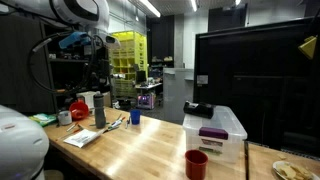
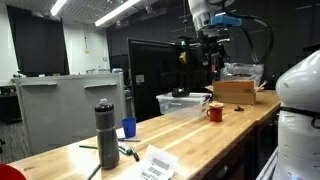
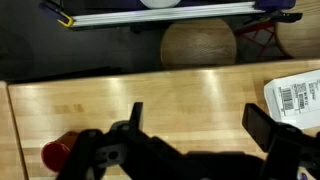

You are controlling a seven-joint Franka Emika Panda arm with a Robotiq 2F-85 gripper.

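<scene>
My gripper hangs high above the wooden table. In the wrist view its two black fingers stand wide apart, with only bare tabletop showing between them. A red mug (image 3: 58,152) is at the lower left of that view, partly hidden behind the gripper. In exterior view 1 the mug (image 1: 196,163) stands near the table's front edge. Toward the left end are a dark bottle (image 1: 99,112), a blue cup (image 1: 135,117) and a white sheet or packet (image 1: 82,138). The same packet (image 3: 293,98), with a printed label, lies to the right in the wrist view.
A whitish bin (image 1: 228,122) sits at the back of the table, a purple item (image 1: 213,132) at its front. A cardboard box stands at the far end. Small pen-like items lie beside the bottle. The middle of the table is bare.
</scene>
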